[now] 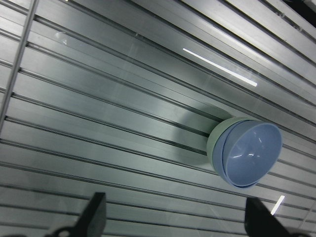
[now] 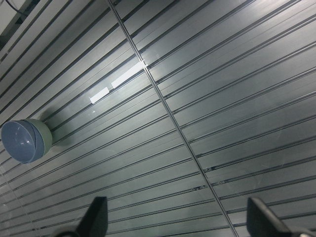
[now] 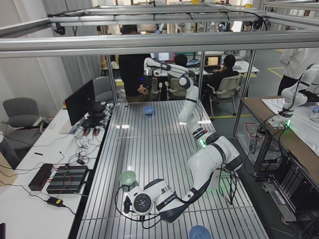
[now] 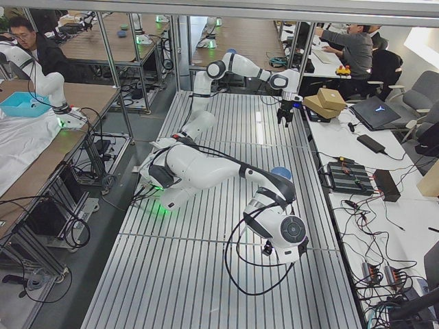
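Observation:
In the camera left view a blue bowl (image 3: 148,110) is at the far end, a green bowl (image 3: 127,177) near the middle left and another blue bowl (image 3: 199,232) at the near edge. The left wrist view shows blue bowls (image 1: 252,153) nested in a green bowl (image 1: 215,136); the right wrist view likewise shows a blue-in-green stack (image 2: 19,140) at left. My left gripper and right gripper are open above the slatted table, fingers wide apart, nothing between them, both away from the bowls.
The slatted table (image 4: 178,281) has much bare surface. Both arm bases stand along one side, with loose cables around the arms. A metal frame runs overhead. A desk (image 3: 30,214) with monitor and electronics adjoins the table; people sit beyond the far end.

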